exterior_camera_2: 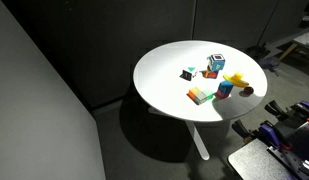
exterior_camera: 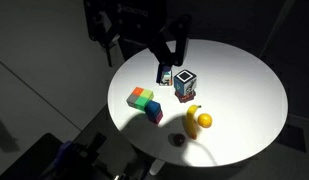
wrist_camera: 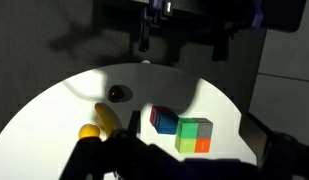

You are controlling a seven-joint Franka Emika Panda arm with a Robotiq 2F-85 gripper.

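Observation:
My gripper is open above the table, its two dark fingers far apart in the wrist view with nothing held. In exterior view 1 it looms large and dark at the top. A multicoloured block [wrist_camera: 194, 135] of green, orange and grey squares lies on the table, seen between the fingers. Right beside it is a blue and red cube [wrist_camera: 164, 121]. A yellow banana [exterior_camera: 191, 121], an orange [exterior_camera: 205, 120] and a dark round object [exterior_camera: 177, 139] lie near the table's edge. Farther in stands a patterned cube box [exterior_camera: 185, 84].
Everything rests on a round white table [exterior_camera_2: 159, 75]; its left part in exterior view 2 is bare. A small dark-and-white item [exterior_camera_2: 188, 73] and a small red-orange item [exterior_camera_2: 209, 73] are near the patterned box. Dark floor surrounds the table.

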